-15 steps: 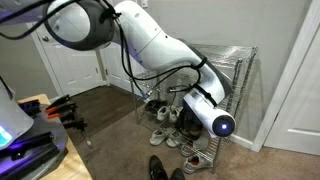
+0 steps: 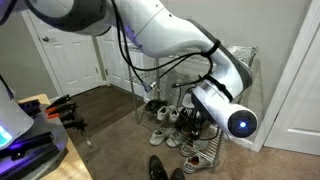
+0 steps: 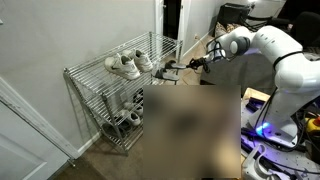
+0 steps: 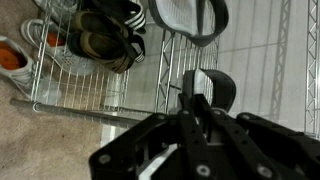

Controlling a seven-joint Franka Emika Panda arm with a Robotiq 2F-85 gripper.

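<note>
From the bottom of the wrist view my black gripper reaches over a wire rack (image 4: pixel 110 105). It is shut on a dark grey shoe (image 4: pixel 224 92), whose pale part shows by the fingers; its full shape is hidden. A grey shoe with a dark rim (image 4: pixel 190 14) rests on the rack near the top of this view. In exterior view 1 the arm's wrist hides the gripper and what it holds. Exterior view 2 has a blurred patch over its middle, and the gripper can be made out above it, holding a dark shoe at the rack's top.
White sneakers (image 3: pixel 122 66) stand on the rack's upper shelf (image 3: pixel 100 78). Brown shoes (image 4: pixel 103 45) and orange-trimmed sneakers (image 4: pixel 13 60) lie to the left in the wrist view. Dark shoes (image 2: pixel 158 168) are on the floor before the rack. A wall is close behind it.
The rack and the floor shoes look unmoved.
</note>
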